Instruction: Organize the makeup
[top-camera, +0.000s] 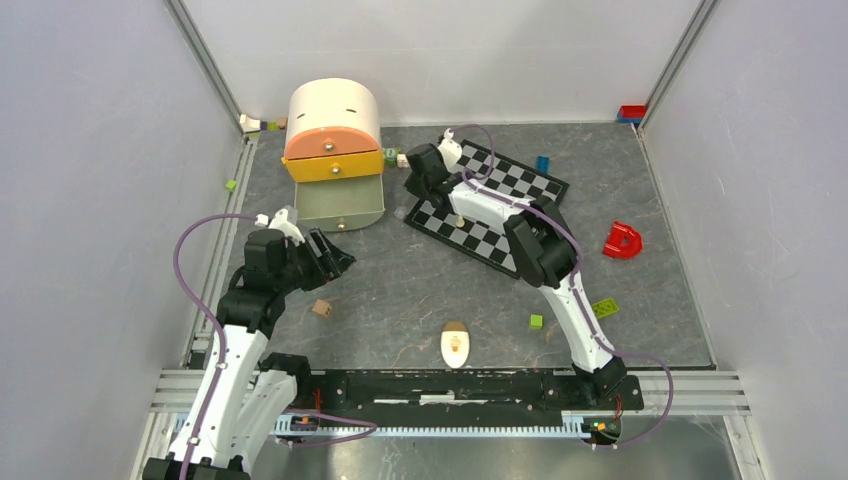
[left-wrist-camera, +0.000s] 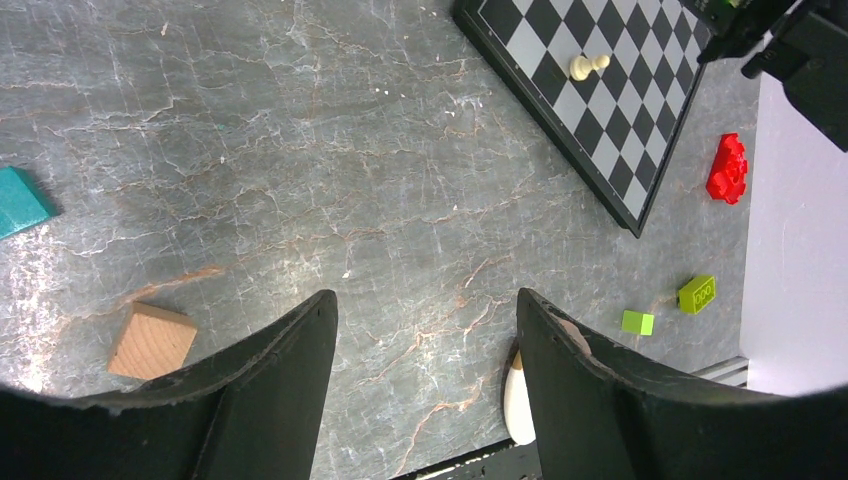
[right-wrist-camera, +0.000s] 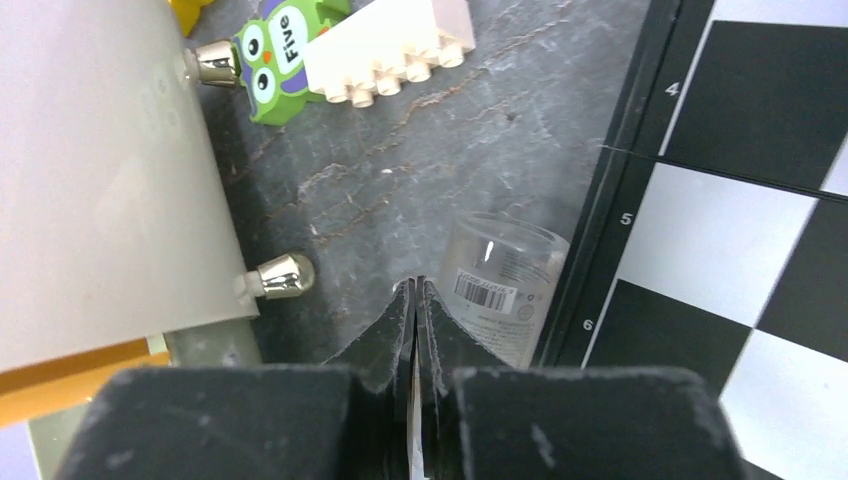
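Observation:
A clear bottle (right-wrist-camera: 510, 275) with a barcode label lies against the left edge of the chessboard (right-wrist-camera: 722, 240), partly behind my right gripper. That gripper is shut, its fingertips together over the near side of the bottle, and nothing shows between them; contact cannot be told. The white makeup cabinet (top-camera: 333, 105) stands at the back left, its lowest, pale green drawer (top-camera: 340, 205) pulled out and seemingly empty. Right of that drawer, the bottle (top-camera: 402, 212) is faint from above. My left gripper hangs open and empty in front of the cabinet.
Beside the cabinet sit an owl block (right-wrist-camera: 280, 60) and a white toy brick (right-wrist-camera: 390, 45). A wooden block (left-wrist-camera: 153, 342) lies below the left gripper. One pale chess piece (left-wrist-camera: 589, 67) is on the board. The front-middle floor is mostly clear around a white-and-brown object (top-camera: 455, 345).

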